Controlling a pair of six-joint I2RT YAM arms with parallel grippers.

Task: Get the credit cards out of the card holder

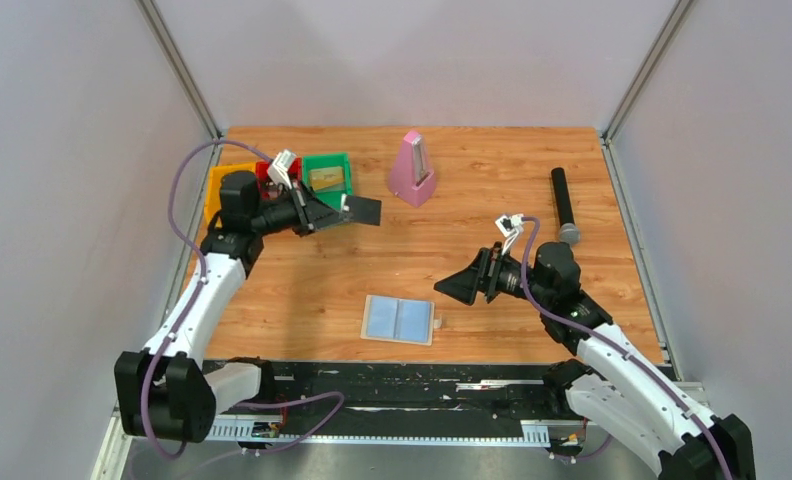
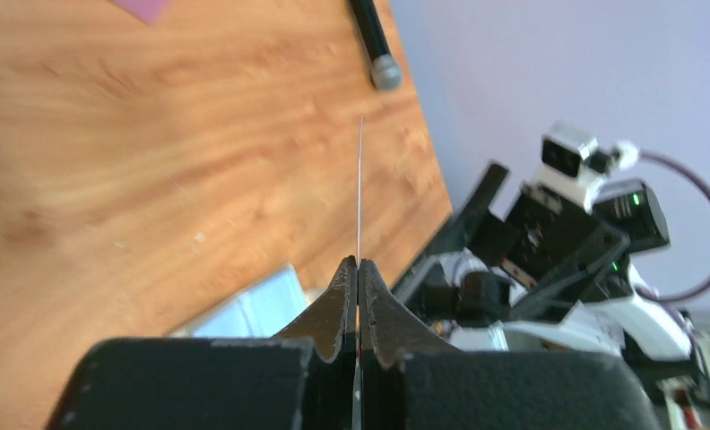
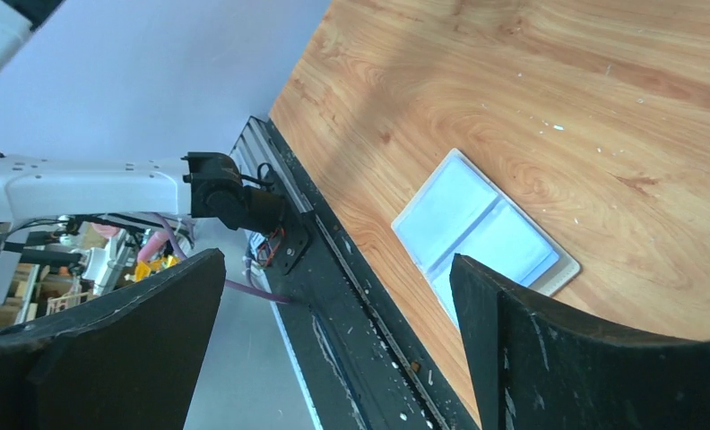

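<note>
A dark card [image 1: 363, 210] juts out from my left gripper [image 1: 344, 211], which is shut on it near the green bin. Seen edge-on in the left wrist view, the card [image 2: 360, 188] rises as a thin line from the pinched fingertips [image 2: 341, 291]. The card holder [image 1: 381, 318] lies spread open on the table, its pale blue sleeves showing in the right wrist view too [image 3: 450, 210]. My right gripper is open, its fingers wide apart and nothing between them, above and right of the holder.
Yellow [image 1: 215, 190], red [image 1: 262, 168] and green [image 1: 324, 160] bins stand at the back left, partly covered by the left arm; a card lies in the green one. A pink metronome [image 1: 408, 175] and a microphone [image 1: 562, 200] stand apart. The table's middle is clear.
</note>
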